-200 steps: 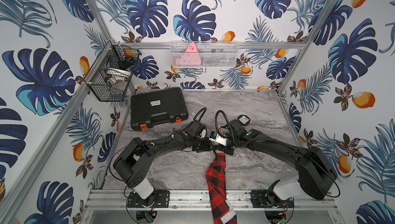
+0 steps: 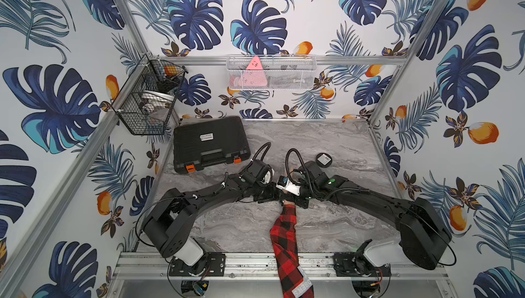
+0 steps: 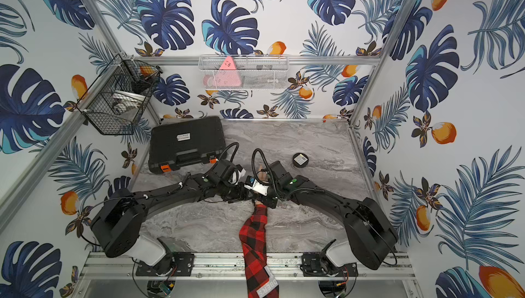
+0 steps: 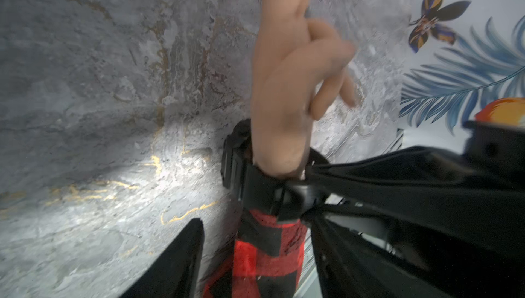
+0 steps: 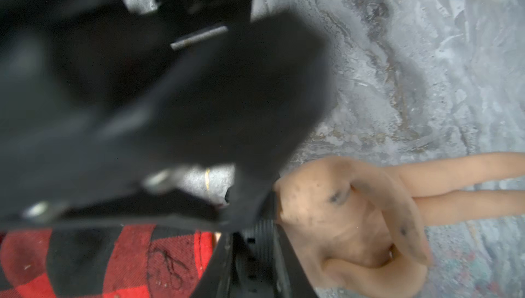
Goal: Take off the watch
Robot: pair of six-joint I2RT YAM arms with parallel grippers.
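Note:
A black watch (image 4: 259, 191) is wrapped around the wrist of a mannequin hand (image 4: 281, 95), just above a red-and-black plaid sleeve (image 4: 268, 259). From the right, my right gripper is shut on the watch's black strap, which shows between its fingers at the bottom of the right wrist view. My left gripper stands open, its fingers (image 4: 183, 257) either side of the sleeve in the left wrist view; whether they touch it I cannot tell. In the top views both grippers largely cover the watch.
A black case (image 2: 211, 143) lies at the back left of the table. Behind the right arm sits a small round black object (image 2: 323, 160). Wire baskets (image 2: 271, 73) hang on the walls. The marble table is clear at the back right.
Both grippers have shifted slightly left, and the sleeve and hand have moved left with them. The left arm's elbow has swung left and down. The right gripper stays at the watch.

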